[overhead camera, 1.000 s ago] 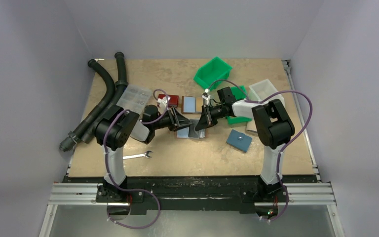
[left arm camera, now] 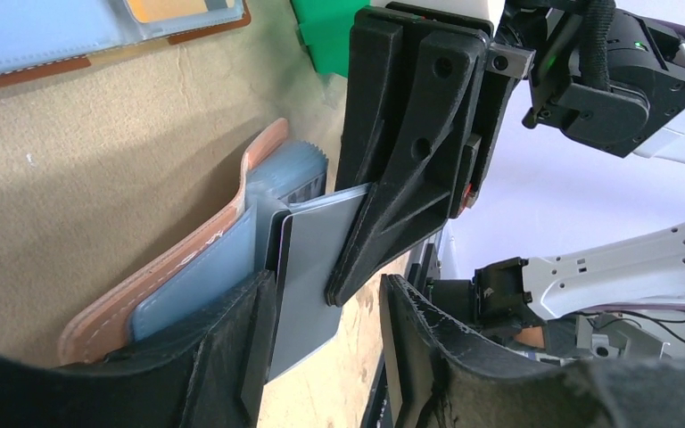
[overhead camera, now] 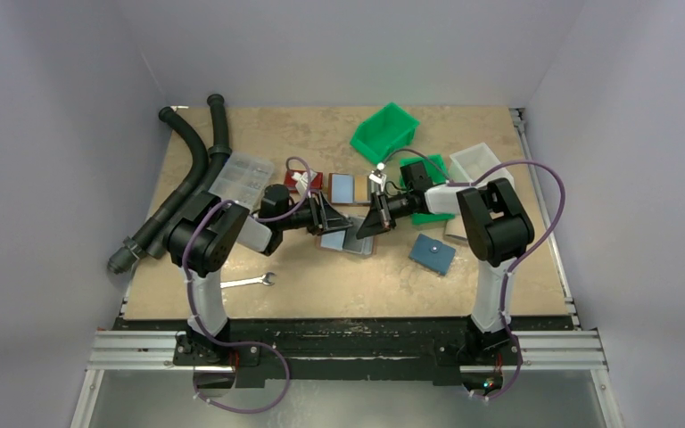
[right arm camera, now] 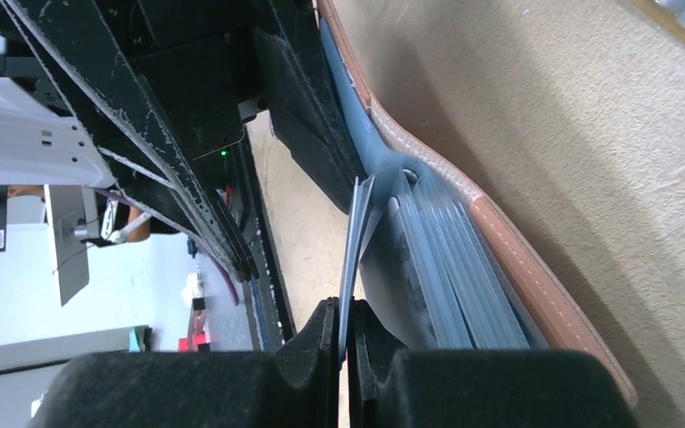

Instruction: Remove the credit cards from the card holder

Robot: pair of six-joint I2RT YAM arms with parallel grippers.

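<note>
The open card holder (left arm camera: pixel 178 267), tan outside with blue plastic sleeves (right arm camera: pixel 446 267) inside, lies in the middle of the table between both grippers. My right gripper has its fingertips closed around a thin grey leaf (left arm camera: pixel 312 267) at the holder, a card or sleeve; I cannot tell which. My left gripper is open beside the same leaf, its left finger near the leaf's lower edge.
A second card holder (overhead camera: pixel 342 187) and a red case (overhead camera: pixel 292 178) lie behind. Green bins (overhead camera: pixel 383 129), a blue wallet (overhead camera: pixel 432 253), a wrench (overhead camera: pixel 250 282) and black pipes (overhead camera: pixel 183 178) surround the work area.
Both grippers have shifted very slightly at the holder, which sits a little lower in the top view.
</note>
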